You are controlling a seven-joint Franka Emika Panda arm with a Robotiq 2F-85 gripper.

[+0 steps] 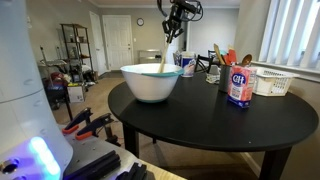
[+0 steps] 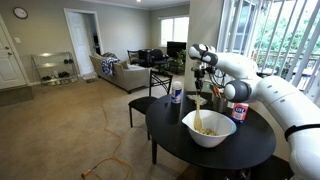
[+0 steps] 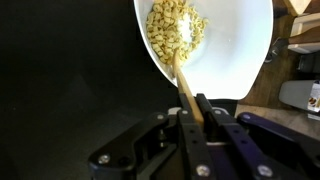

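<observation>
A large white bowl [image 1: 150, 84] stands near the left edge of the dark round table, and in the wrist view small yellowish pieces [image 3: 168, 30] lie on its floor. My gripper is shut on the upper end of a long wooden spoon [image 3: 180, 72]. The spoon slants down into the bowl, and its lower end is among the pieces. In exterior view 2 the gripper [image 2: 197, 88] is above the bowl [image 2: 209, 128], clear of its rim.
A pink and blue box [image 1: 240, 86] stands to the right of the bowl, before a white basket [image 1: 272, 82]. A blue and white canister [image 2: 176, 92] stands behind the bowl. The front of the table [image 1: 200, 122] is bare.
</observation>
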